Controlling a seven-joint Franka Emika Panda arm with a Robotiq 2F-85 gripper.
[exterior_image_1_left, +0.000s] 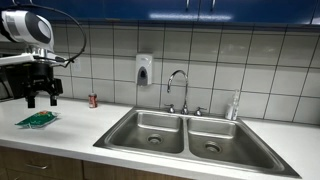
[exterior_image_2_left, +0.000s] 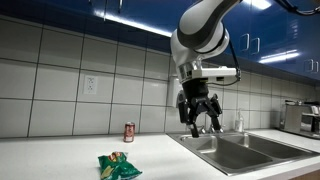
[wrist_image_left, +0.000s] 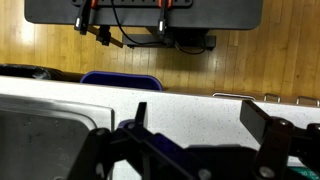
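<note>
My gripper (exterior_image_1_left: 42, 101) is open above the left end of the counter, fingers pointing down with nothing between them. In exterior view 2 the gripper (exterior_image_2_left: 205, 126) hangs to the right of a green packet (exterior_image_2_left: 117, 167) and higher than it. That packet (exterior_image_1_left: 38, 119) lies on the counter. A red can (exterior_image_1_left: 92, 100) stands upright against the tiled wall, apart from the gripper; the other exterior view shows the can (exterior_image_2_left: 129, 132) behind the packet. From the wrist, bare white counter shows between the fingertips of the gripper, and a bit of green shows at the lower right.
A steel double sink (exterior_image_1_left: 185, 152) with a tall faucet (exterior_image_1_left: 178, 85) takes up the counter's middle. Behind it stands a bottle (exterior_image_1_left: 233, 105). A soap dispenser (exterior_image_1_left: 144, 69) hangs on the wall. Free counter lies between packet and sink.
</note>
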